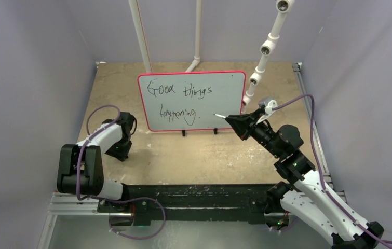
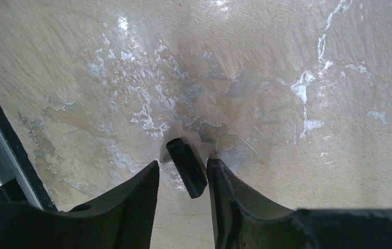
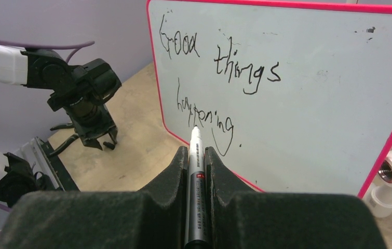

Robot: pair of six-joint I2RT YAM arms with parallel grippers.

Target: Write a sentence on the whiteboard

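Observation:
The whiteboard with its red frame stands at the back and carries handwriting reading "Good things happening." in black. My right gripper is shut on a white and grey marker, whose white tip points toward the board's lower part in the right wrist view; I cannot tell whether it touches. In the left wrist view a small black marker cap lies on the table, tilted, between the fingers of my left gripper. Those fingers are part open; the right one is close to the cap, and a gap shows on the left.
Purple cables loop by the left arm and along the right arm. White pipes rise behind the board. The table's middle is bare, and a dark beam runs along its front edge.

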